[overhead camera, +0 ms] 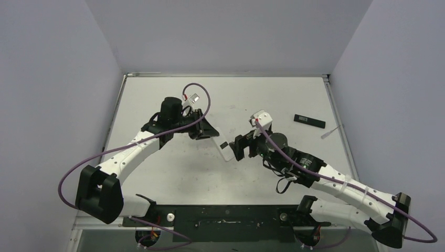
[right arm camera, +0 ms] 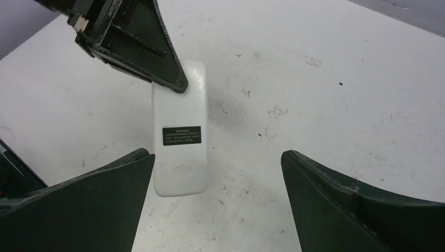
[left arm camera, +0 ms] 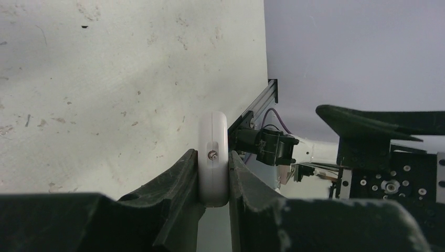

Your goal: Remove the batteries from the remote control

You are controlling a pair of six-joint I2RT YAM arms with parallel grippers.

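Observation:
A white remote control [overhead camera: 225, 150] is held above the table, its back with a dark label [right arm camera: 181, 135] and the closed battery cover [right arm camera: 181, 177] facing the right wrist camera. My left gripper is shut on one end of it, seen edge-on in the left wrist view. Over to the right of the remote's free end, my right gripper [overhead camera: 245, 148] stands open, apart from it as far as I can tell. Nothing lies between its wide-spread fingers [right arm camera: 99, 205]. No batteries are visible.
On the right side of the table lie a black box-like bar [overhead camera: 309, 121] and a small thin pale tool [overhead camera: 329, 132]. The back of the white table [overhead camera: 257, 92] is clear, and grey walls enclose the sides.

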